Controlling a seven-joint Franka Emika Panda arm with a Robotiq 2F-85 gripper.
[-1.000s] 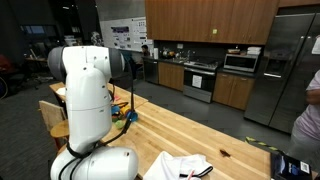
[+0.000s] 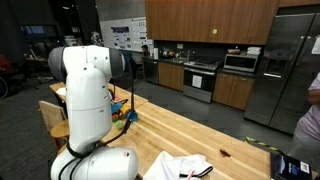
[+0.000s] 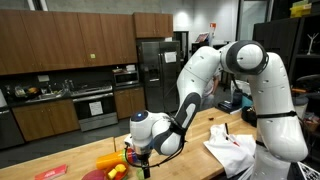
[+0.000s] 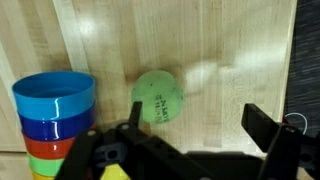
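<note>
A round green object (image 4: 158,97) lies on the light wooden table (image 4: 215,35) in the wrist view, just above the gap between my fingers and nearer the left one. My gripper stands open over the table with nothing between its fingers. In exterior view 2 the gripper (image 3: 146,158) hangs low near the table's front left, beside colourful items. What it is over is hard to make out there.
Left of the green object is a column of blue cups (image 4: 54,95), with red, green and yellow parts below. A white cloth (image 2: 178,166) lies on the table in exterior view 1. A dark surface lies past the table edge at the wrist view's right.
</note>
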